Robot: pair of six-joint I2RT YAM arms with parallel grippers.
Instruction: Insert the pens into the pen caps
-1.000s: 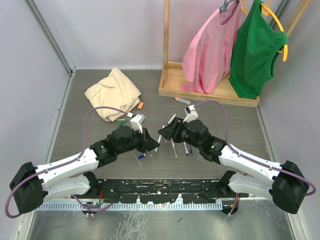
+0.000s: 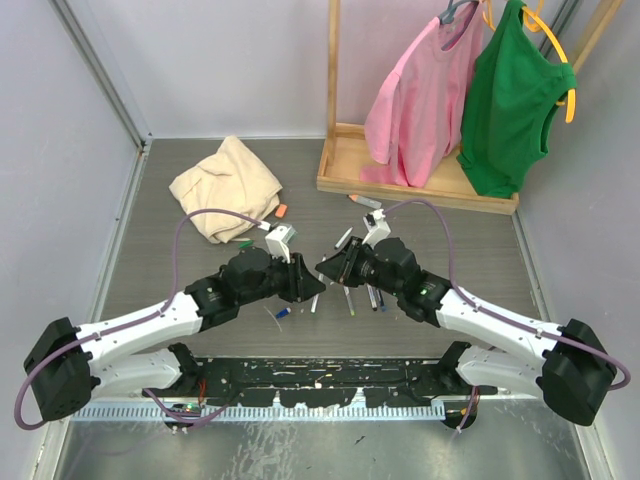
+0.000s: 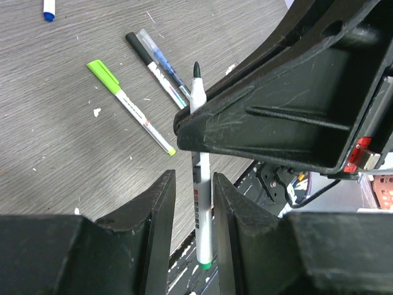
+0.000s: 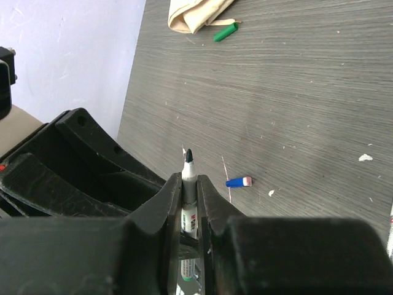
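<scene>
A white pen (image 3: pixel 202 190) with a black tip and green end points tip-up in the left wrist view. My right gripper is shut around this pen (image 4: pixel 189 169), whose black tip stands above the fingers. In the left wrist view the pen's lower part shows between the fingertips of my left gripper, with a gap on one side; whether they grip it cannot be told. Both grippers nearly meet over the table in the top view. A green cap (image 4: pixel 226 32) lies near the cloth, and a blue cap (image 4: pixel 239 182) lies nearer.
Loose pens lie on the table: a green-capped one (image 3: pixel 131 107), a black-ended one (image 3: pixel 155 70) and a clear blue one (image 3: pixel 163 61). A beige cloth (image 2: pixel 226 190), an orange block (image 2: pixel 281 211) and a wooden rack (image 2: pixel 345 180) with clothes are farther back.
My left gripper has shifted slightly right, closer to the right one. In the top view the right gripper stays nearly in place.
</scene>
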